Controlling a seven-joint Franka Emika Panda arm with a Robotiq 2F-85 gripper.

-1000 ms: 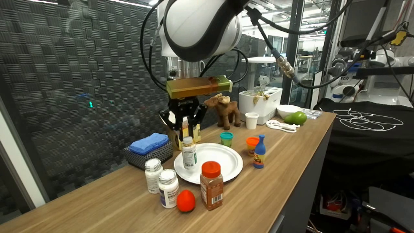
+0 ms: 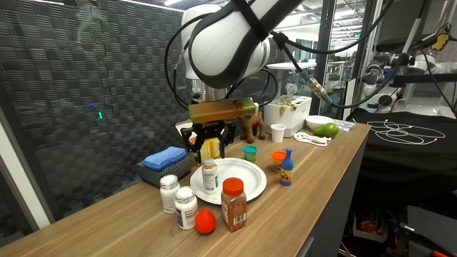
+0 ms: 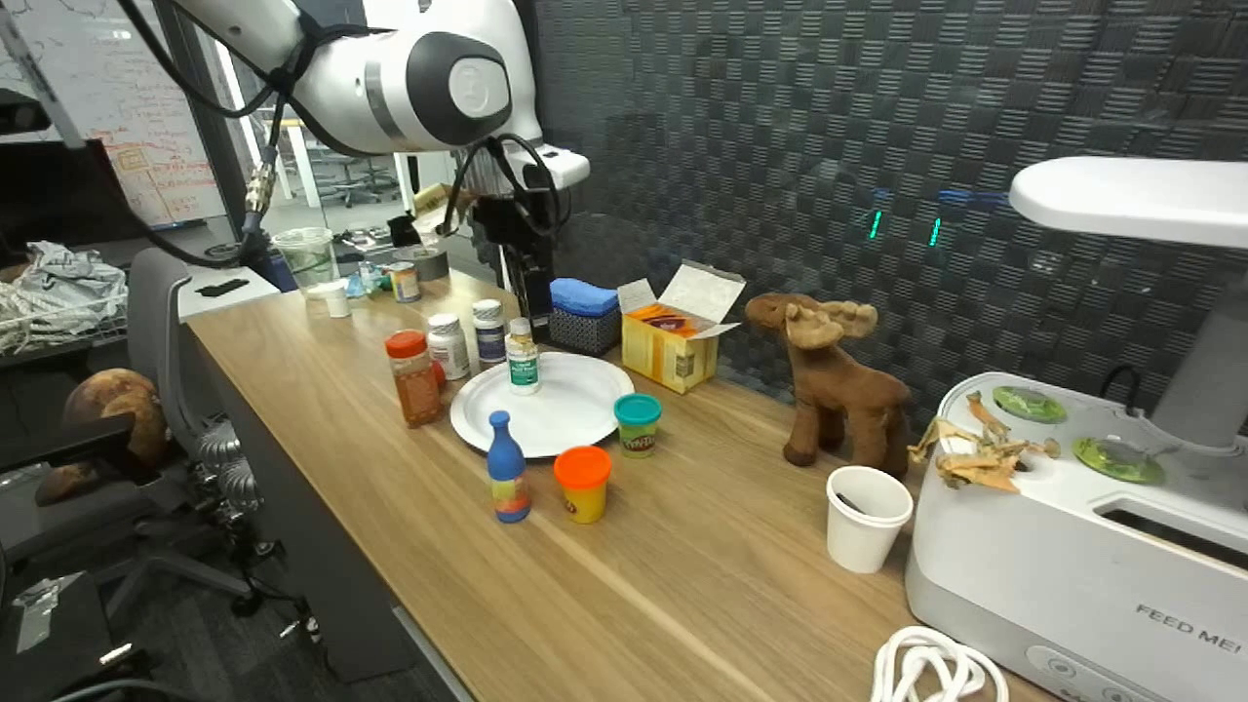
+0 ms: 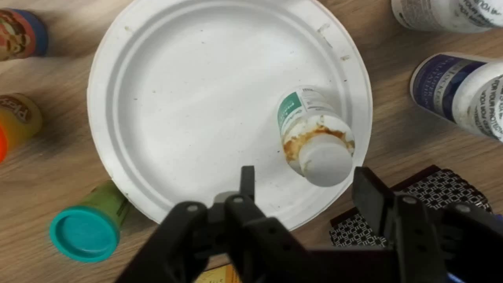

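A small white bottle (image 4: pixel 311 125) with a green-and-white label and brown stains below its cap stands on the white plate (image 2: pixel 246 171), close to the rim. My gripper is open. In the wrist view its dark fingers (image 4: pixel 247 181) are spread wide, one to each side of the bottle's cap, with no contact visible. From exterior view 1, the gripper (image 2: pixel 210 157) hangs just behind and above the bottle (image 2: pixel 210 177). Exterior view 2 shows the bottle (image 3: pixel 523 363) upright, the gripper partly hidden behind it.
Two white pill bottles (image 2: pixel 186 208), a red-capped spice jar (image 2: pixel 234 205) and a red object (image 2: pixel 205 221) crowd one side. Play-Doh tubs (image 3: pixel 582 486) and a blue bottle (image 3: pixel 506 468) stand opposite. A yellow box (image 3: pixel 673 345) and dark basket (image 3: pixel 585 330) are near the wall.
My gripper has come lower and its fingers have spread apart. In exterior view 1 the bottle sits lower in the picture, and the plate has shifted slightly left.
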